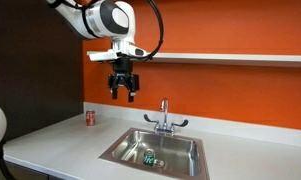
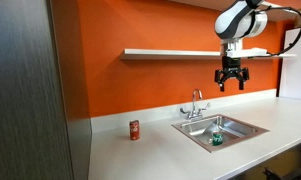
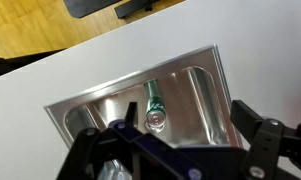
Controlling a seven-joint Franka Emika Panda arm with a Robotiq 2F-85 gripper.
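Observation:
A green can or small bottle (image 3: 155, 108) with a pale end lies in the steel sink (image 1: 195, 163); in exterior view 1 the same green thing (image 1: 149, 158) shows small on the basin floor, and in exterior view 2 it is the green item (image 2: 217, 138). High above the counter hangs my gripper (image 1: 122, 95), pointing down, its fingers wide apart and nothing between them. In the wrist view its dark fingers (image 3: 262, 135) flank the lower part of the picture, with the green item between them but far below. A red can (image 2: 135, 130) stands upright on the counter, away from the sink.
A chrome faucet (image 1: 165, 117) with two dark-tipped handles rises behind the sink. Along the orange wall runs a white shelf (image 2: 170, 52). Much of the white counter (image 2: 125, 160) is bare on both sides of the basin. Wooden floor (image 3: 35, 25) shows past the counter's edge.

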